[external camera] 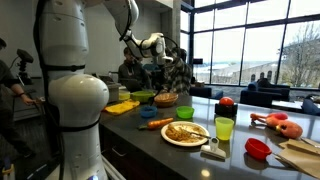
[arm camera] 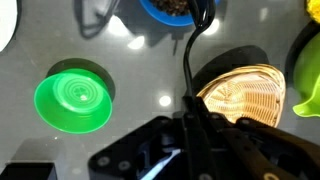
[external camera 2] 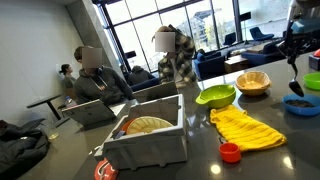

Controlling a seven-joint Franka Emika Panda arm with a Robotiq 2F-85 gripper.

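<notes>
My gripper is shut on the handle of a black spoon (arm camera: 187,66), whose curved handle shows clearly in the wrist view. The spoon's dark head reaches over a blue bowl (arm camera: 163,12) holding small brown pieces. In the second exterior view the spoon (external camera 2: 294,86) hangs steeply downward, its lower end close above the blue bowl (external camera 2: 299,104). How near it comes to the contents is hard to tell.
A green bowl (arm camera: 73,100) and a wicker basket (arm camera: 252,95) flank the gripper. A yellow cloth (external camera 2: 247,130), a red cup (external camera 2: 230,152) and a grey bin (external camera 2: 147,148) share the table. A plate of food (external camera: 184,139) lies nearer the arm's base.
</notes>
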